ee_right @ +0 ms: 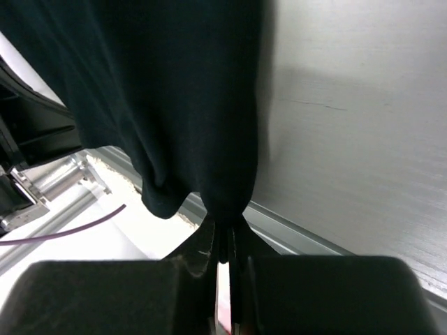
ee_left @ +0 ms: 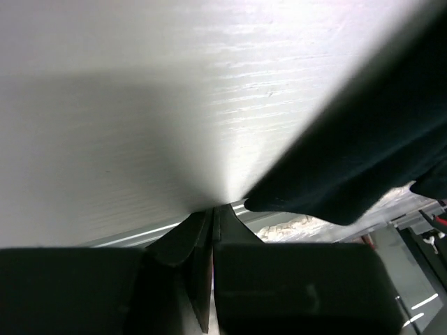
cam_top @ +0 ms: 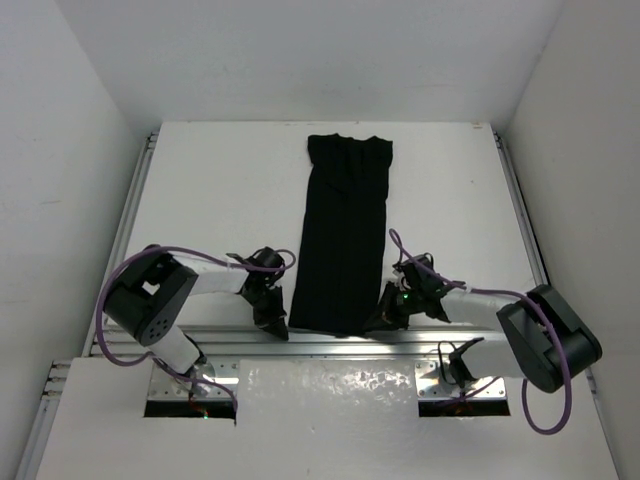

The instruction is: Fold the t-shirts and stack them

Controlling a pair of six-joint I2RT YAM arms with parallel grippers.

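A dark t-shirt (cam_top: 342, 240), folded into a long strip, lies up the middle of the table with its near end at the front edge. My left gripper is shut with nothing between its fingers. Just right of its tips, in the left wrist view, is the shirt's near left corner (ee_left: 269, 199), outside the fingers. On the other side, my right gripper is shut on the shirt's near right corner (ee_right: 227, 188), whose cloth runs down into the tips.
Bare white table (cam_top: 225, 180) lies on both sides of the shirt. A metal rail (cam_top: 250, 345) runs along the front edge, below both grippers. Walls stand to the left, right and back.
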